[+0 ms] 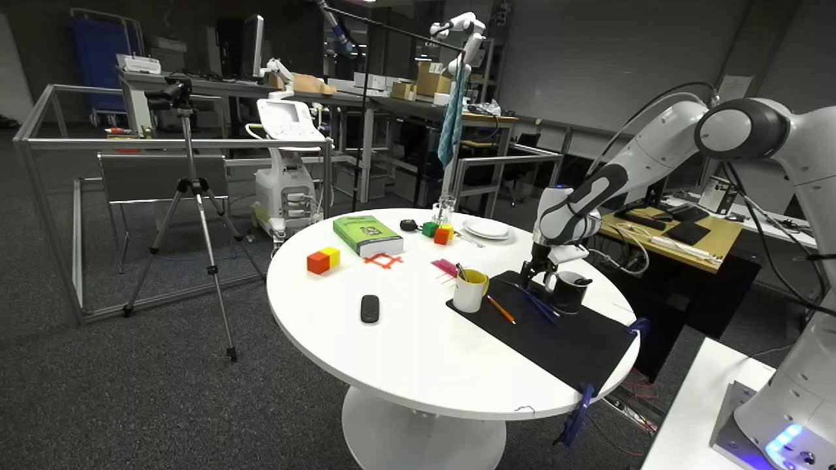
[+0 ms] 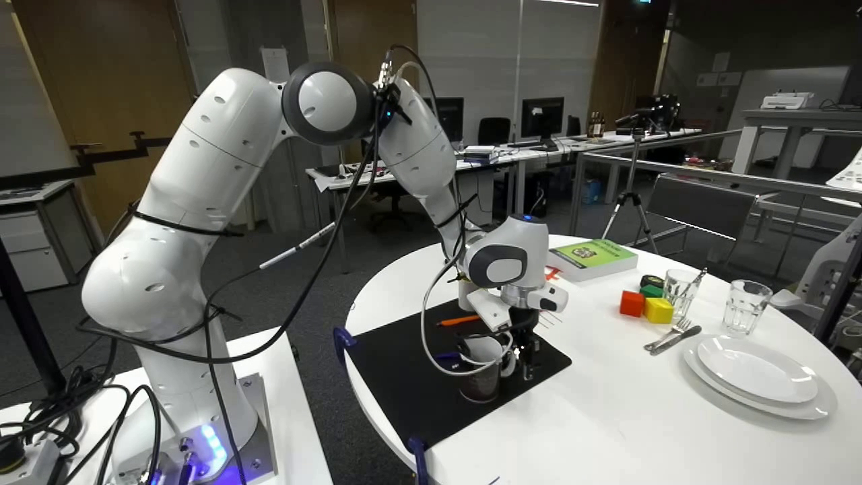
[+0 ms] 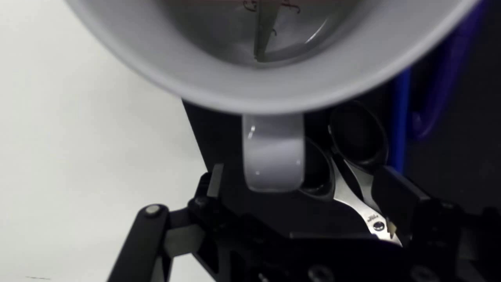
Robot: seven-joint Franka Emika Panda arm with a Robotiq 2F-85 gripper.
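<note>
A dark mug (image 1: 569,296) with a pale inside (image 2: 485,350) stands upright on the black mat (image 1: 560,344). Its handle (image 3: 273,157) points toward my gripper in the wrist view. The fingers are open and wide apart, one finger (image 3: 216,180) to the left of the handle and the other off to the right; no contact with the handle shows. Scissors (image 3: 365,210) lie on the mat beside the handle, partly under the right finger. Something thin and dark (image 1: 583,281) stands in the mug.
Close by are a blue item (image 1: 538,302), an orange pencil (image 1: 501,309) and a white-yellow mug (image 1: 468,292) holding pens. Farther off lie a green book (image 1: 366,235), coloured cubes (image 2: 632,303), glasses (image 2: 745,307) and plates (image 2: 759,368). The table's front left is mostly clear.
</note>
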